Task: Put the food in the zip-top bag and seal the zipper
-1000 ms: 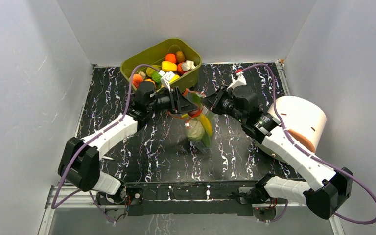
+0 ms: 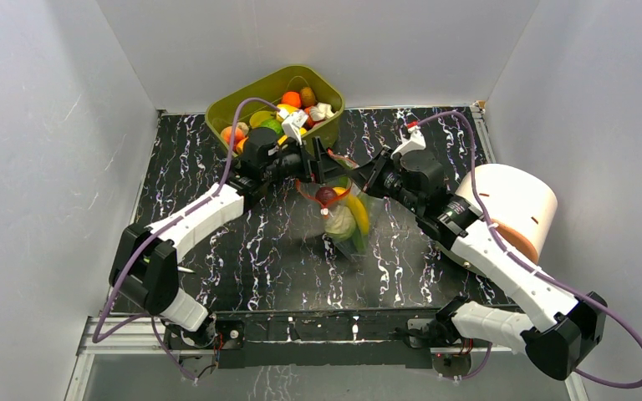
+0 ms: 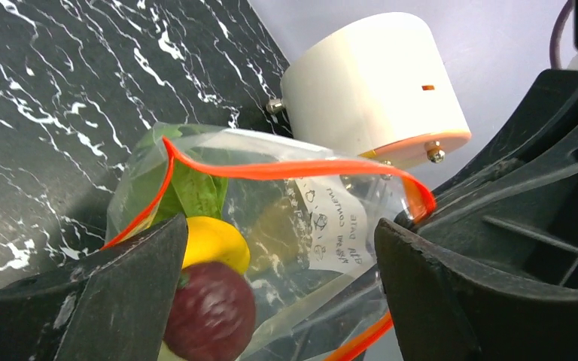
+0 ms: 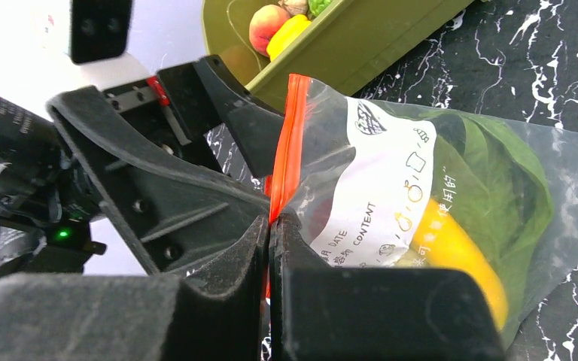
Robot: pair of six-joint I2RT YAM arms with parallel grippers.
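Note:
The zip top bag (image 2: pixel 347 225) stands mid-table with food inside; the left wrist view shows a dark red round item (image 3: pixel 209 312), a yellow one (image 3: pixel 211 244) and green leaves (image 3: pixel 196 192) through its open, orange-rimmed mouth. My left gripper is open over that mouth, fingers apart, nothing clearly held. My right gripper is shut on the bag's orange-edged rim at its right side, the white label (image 4: pixel 376 188) just beside it. In the top view both grippers meet above the bag, partly hiding it.
A green bin (image 2: pixel 226 104) of assorted food stands at the back left, behind my left arm. A white cylinder (image 2: pixel 510 200) is at the right, beside my right arm. The front of the table is mostly clear, between grey walls.
My left gripper and arm have moved slightly toward the back of the table and to the right. My right arm has shifted very slightly; the bag's rim has changed shape a little.

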